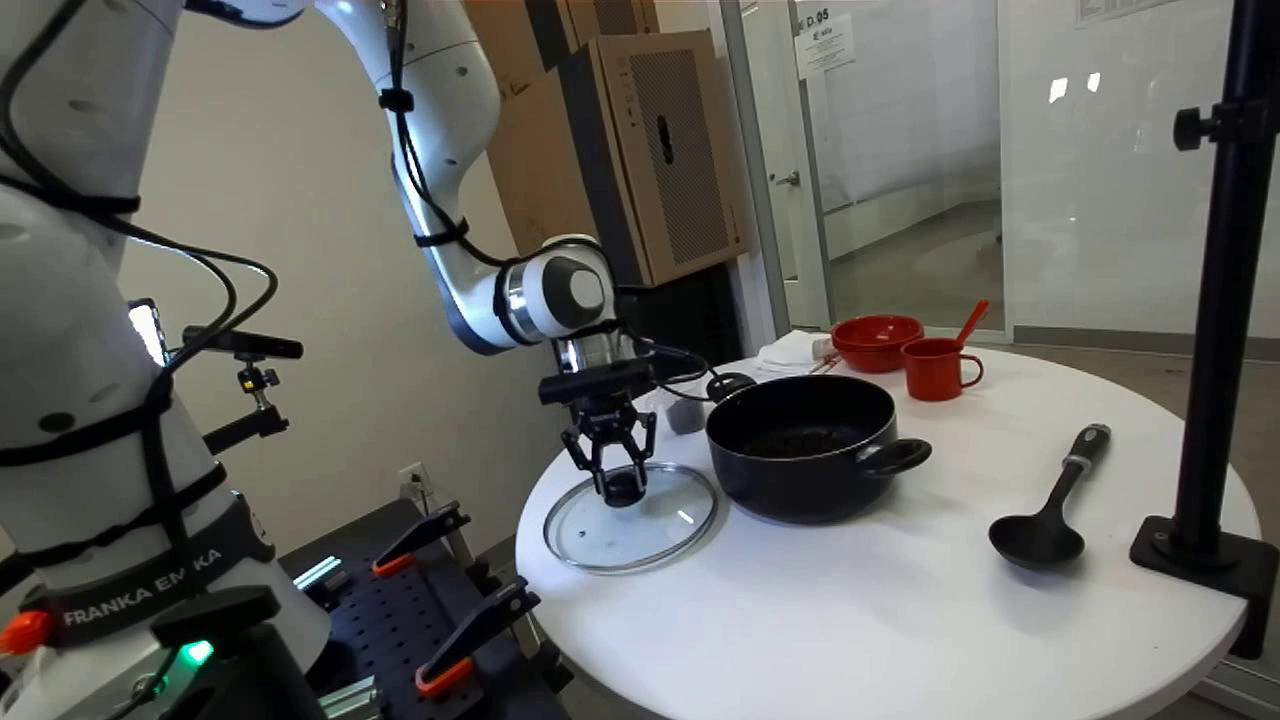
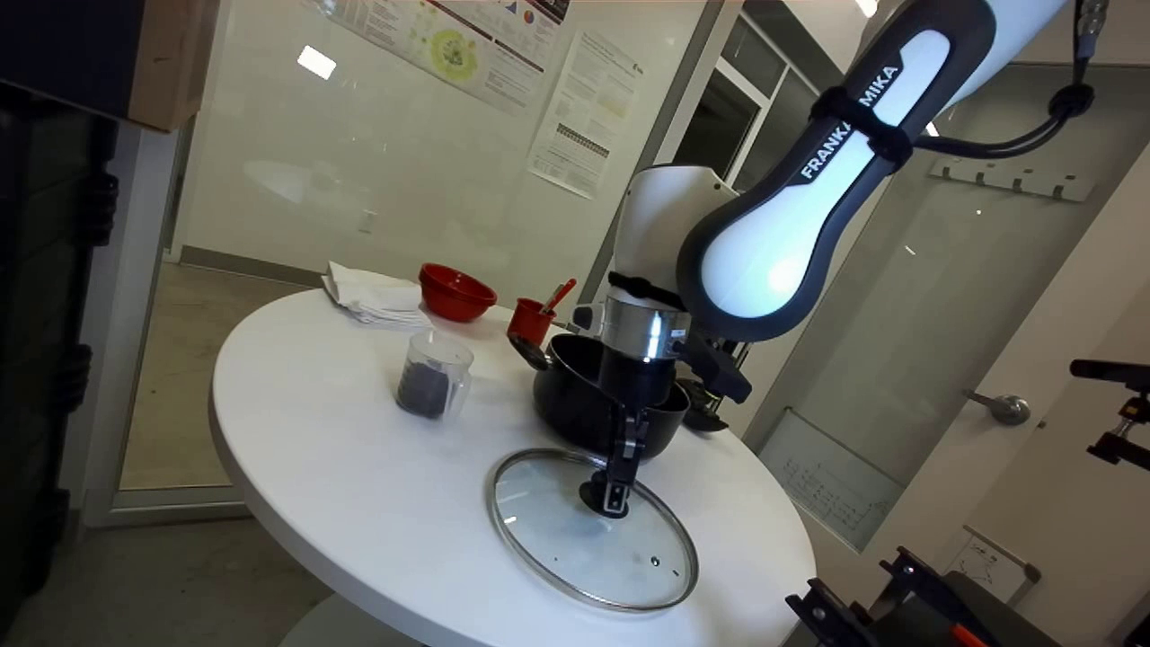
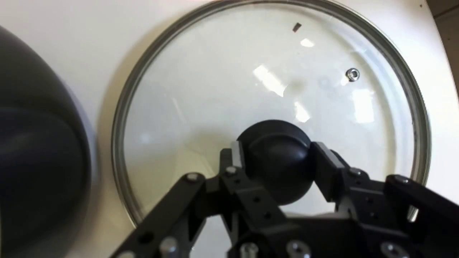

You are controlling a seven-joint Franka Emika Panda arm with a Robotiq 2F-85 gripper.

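Note:
A round glass lid [image 1: 564, 536] with a metal rim lies level at the table's near left side, apparently touching the tabletop. Its black knob [image 3: 279, 172] sits between the two fingers of my gripper. In the wrist view both fingers [image 3: 321, 157] meet the knob's sides, so the gripper is shut on it. Beside the lid stands a black pot [image 1: 786, 480], uncovered, with something dark on its bottom. From exterior view 2, the gripper points down onto the knob [image 2: 592, 491] and partly hides it.
A clear cup [image 2: 433, 377] with dark contents stands behind the lid. Farther back are white cloths [image 2: 372, 293], a red bowl [image 1: 877, 341] and a red mug [image 1: 933, 370]. A black ladle [image 1: 1041, 536] lies at right, near a black post [image 1: 1206, 300]. The table's front is otherwise clear.

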